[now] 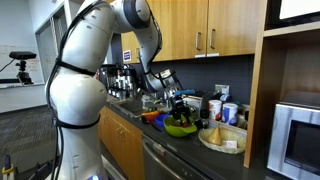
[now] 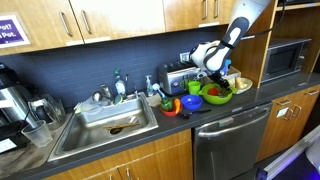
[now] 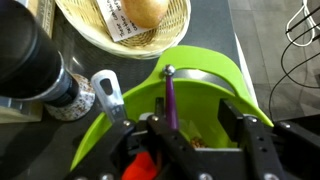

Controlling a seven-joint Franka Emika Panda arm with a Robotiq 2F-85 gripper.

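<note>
A green bowl [image 3: 208, 63] sits on the counter, its rim spreading below my gripper in the wrist view. The fingers [image 3: 232, 118] stand some way apart over the bowl. A thin purple rod with a silver knob [image 3: 169, 71] runs into the gap beside the left finger. Whether anything is gripped cannot be made out. Red contents [image 3: 141, 164] show low in the bowl. In exterior view 1 the gripper comes down into the bowl [image 1: 178, 130]; exterior view 2 also has it over the bowl [image 2: 214, 98].
A wicker basket [image 3: 178, 22] holding a pale round item is close to the bowl. A dark bottle [image 3: 38, 62] and a grey handle [image 3: 107, 92] stand to the left. A toaster and two canisters [image 1: 229, 113] line the back. The sink [image 2: 115, 122] lies farther left.
</note>
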